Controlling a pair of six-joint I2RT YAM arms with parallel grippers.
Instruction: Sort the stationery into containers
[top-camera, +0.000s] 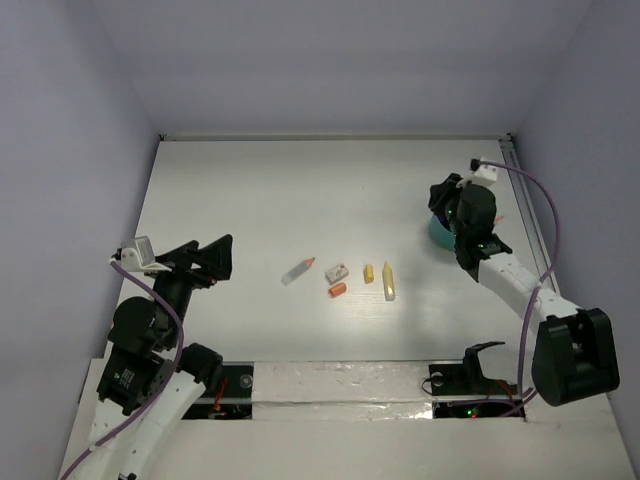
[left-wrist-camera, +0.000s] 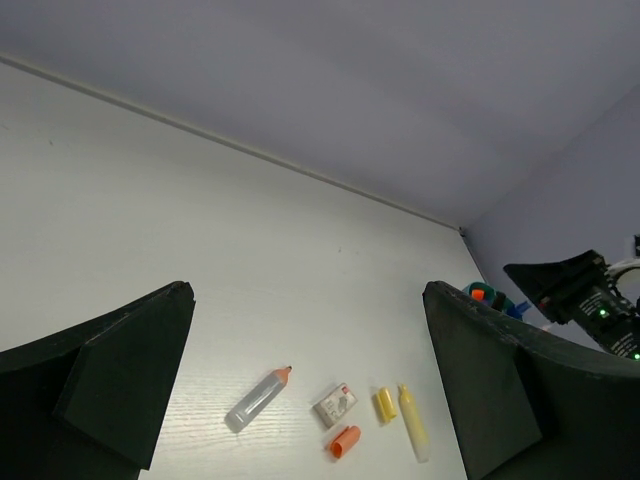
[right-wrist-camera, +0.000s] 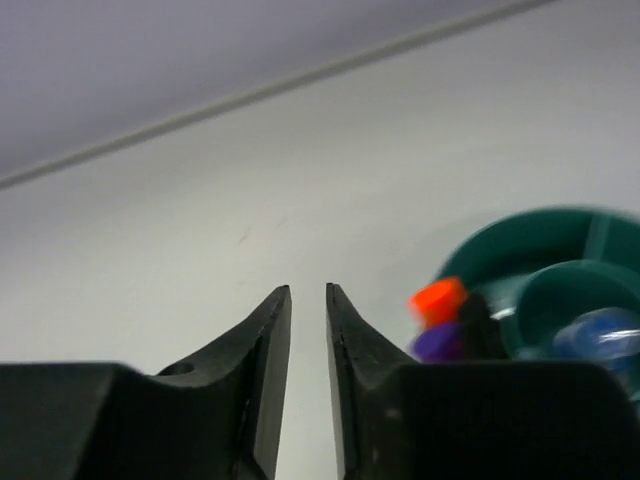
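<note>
A teal round container (top-camera: 442, 234) with compartments, holding orange, purple, black and blue items (right-wrist-camera: 440, 300), stands at the right of the table, partly under my right gripper (top-camera: 446, 195). In the right wrist view that gripper's fingers are part open, nothing visible between them, beside the container. Loose in the middle lie a clear pencil-shaped item with orange tip (top-camera: 296, 271), a small whitish block (top-camera: 336, 273), an orange cylinder (top-camera: 337, 290), a short yellow piece (top-camera: 368, 274) and a long yellow item (top-camera: 388, 282). My left gripper is open and empty, left of them.
The white table (top-camera: 250, 180) is clear at the back and left. Grey walls border it on the back and both sides; the front edge has metal strip and wiring.
</note>
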